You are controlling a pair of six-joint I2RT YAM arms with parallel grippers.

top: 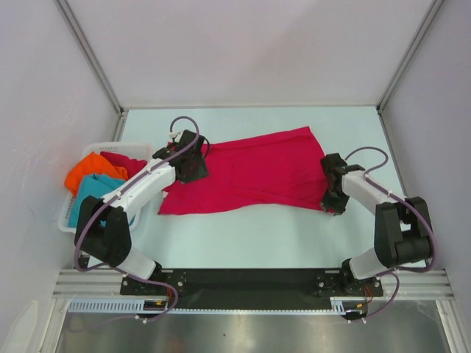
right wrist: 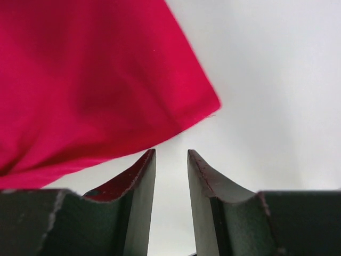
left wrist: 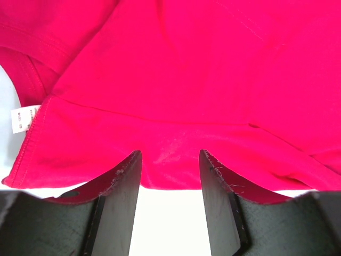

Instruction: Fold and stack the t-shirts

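Note:
A red t-shirt lies spread over the middle of the white table, its front edge running a little wavy. Over its left part hangs my left gripper, open, with only flat red cloth beneath the fingers. A white label pokes out by the shirt's left side in the left wrist view. My right gripper is at the shirt's front right corner, its fingers apart and nothing between them. In the right wrist view that corner lies just beyond the fingertips.
At the left, a white basket holds an orange cloth, a blue cloth and a red cloth. The table is bare in front of the shirt and along its right side.

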